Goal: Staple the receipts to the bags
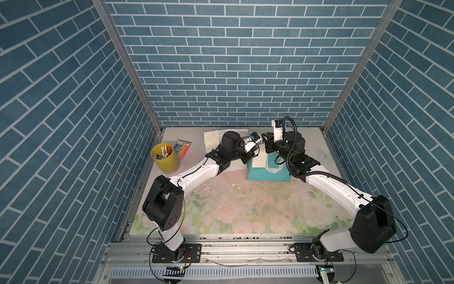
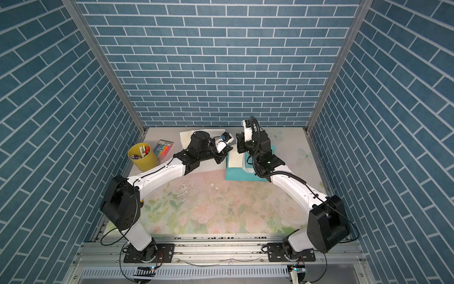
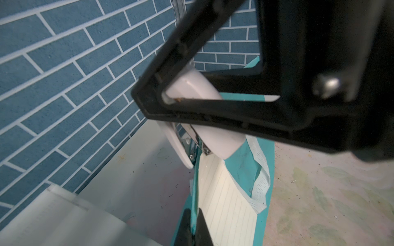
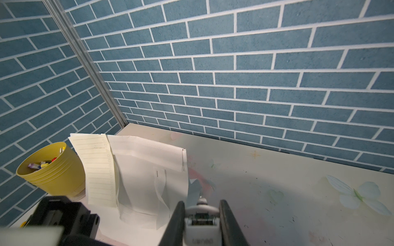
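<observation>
In the left wrist view, a teal bag (image 3: pixel 240 168) stands with a cream lined receipt (image 3: pixel 225 196) lying flat along its face at the top edge. My left gripper is shut on the bag's thin teal top edge. A white stapler (image 3: pixel 217 135) sits in the black fingers of my right gripper, which is shut on it. The stapler's two arms straddle the bag's top edge at the receipt's upper end. Whether a staple is in the paper is hidden. A white bag (image 4: pixel 139 164) with another receipt (image 4: pixel 98 168) stands beyond.
At the left of the table are a yellow bucket (image 1: pixel 165 161) of pens and a colourful flat pack (image 1: pixel 182 148). The front of the floral table (image 1: pixel 236 208) is clear apart from small scraps. Both arms meet closely above the teal bag.
</observation>
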